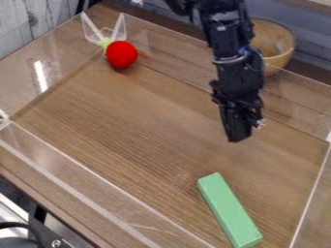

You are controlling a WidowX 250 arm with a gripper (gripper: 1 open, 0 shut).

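The black gripper (242, 130) hangs from the arm in the upper right part of the tray, low over the bare wooden floor, right of the middle. It is shut, with nothing visible between its fingers. A red ball-like object (122, 55) sits at the upper left, and a green block (229, 208) lies at the lower right, both apart from the gripper.
A wooden bowl (273, 49) stands at the back right, behind the arm. A pale green and white object (104, 35) is beside the red one. The centre and left of the wooden tray floor (116, 145) are clear.
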